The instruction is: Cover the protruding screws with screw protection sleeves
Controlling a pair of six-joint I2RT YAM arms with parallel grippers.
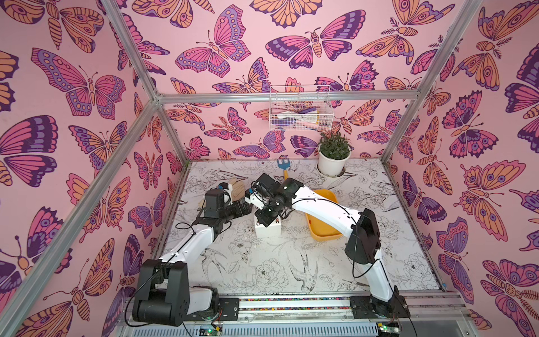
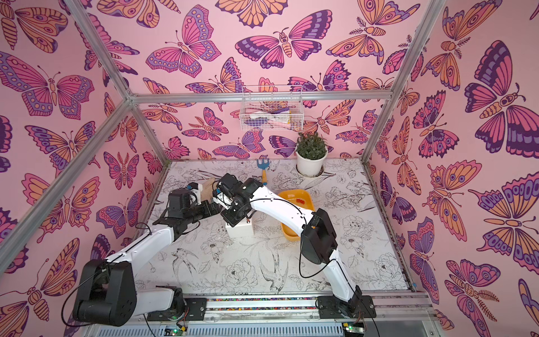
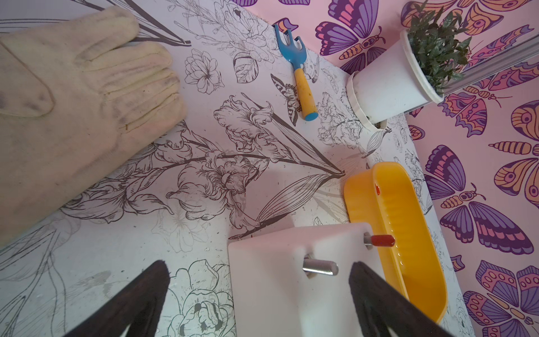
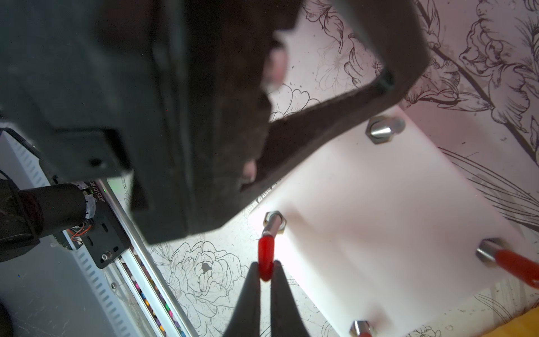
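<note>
A white block [image 3: 280, 280] carries protruding screws. In the right wrist view, a bare screw [image 4: 384, 129] sits at the upper corner, while red sleeves cover the screws at the lower and right corners. My right gripper is shut on a red sleeve [image 4: 266, 252], which lines up over the end of the screw at the left corner. My left gripper stands open beside the block, nothing between its fingers, facing a bare screw [image 3: 320, 266].
An orange tray [image 3: 421, 252] lies right of the block. A beige glove [image 3: 84, 112] lies behind left, with a fork tool [image 3: 303, 90] and potted plant [image 3: 393, 78] at the back. The right arm hangs over the block.
</note>
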